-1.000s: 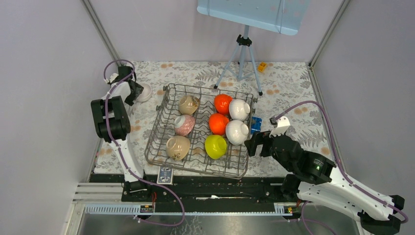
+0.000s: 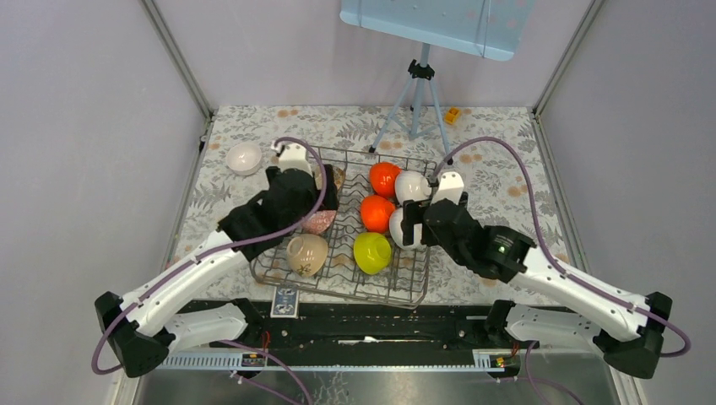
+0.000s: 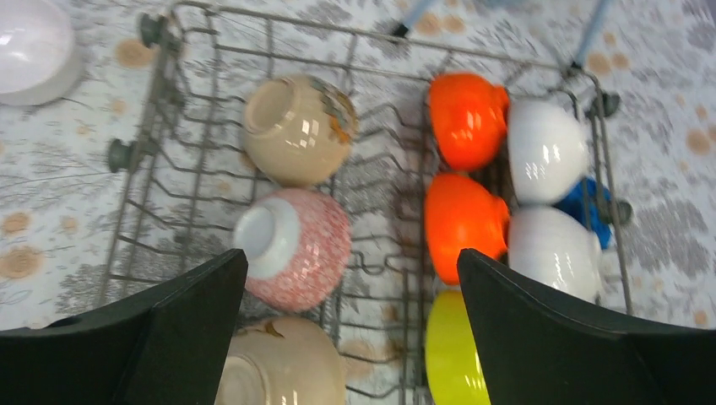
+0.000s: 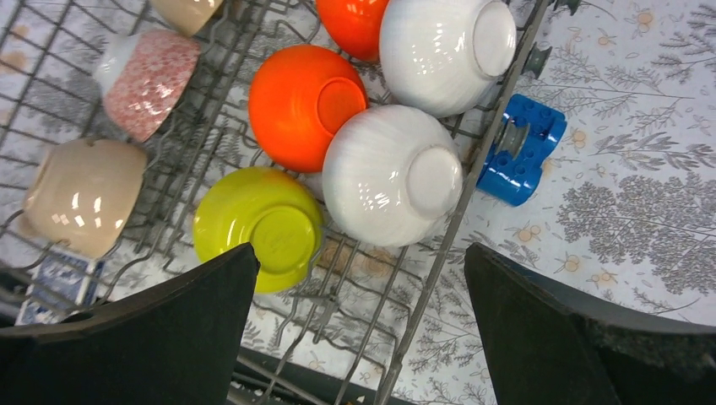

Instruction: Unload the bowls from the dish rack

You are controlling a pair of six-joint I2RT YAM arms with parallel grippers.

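The wire dish rack (image 2: 346,287) holds several bowls: tan (image 3: 297,126), pink (image 3: 312,253), orange (image 2: 377,211), white (image 4: 371,173) and yellow-green (image 4: 236,219). A small white bowl (image 2: 244,157) sits on the counter outside the rack, back left. My left gripper is open over the rack's left side, the pink and tan bowls between and beyond its fingertips. My right gripper is open above the rack's right edge, by the front white and yellow-green bowls, holding nothing.
A blue piece (image 4: 528,160) lies by the rack's right rim. A light-blue tripod stand (image 2: 420,84) is behind the rack, with a small yellow object (image 2: 452,115) beside it. A card box (image 2: 284,304) lies at the front edge. Counter on both sides is mostly clear.
My left gripper has swung from the small white bowl at back left to over the rack. My right gripper has moved up and leftward over the rack's right edge.
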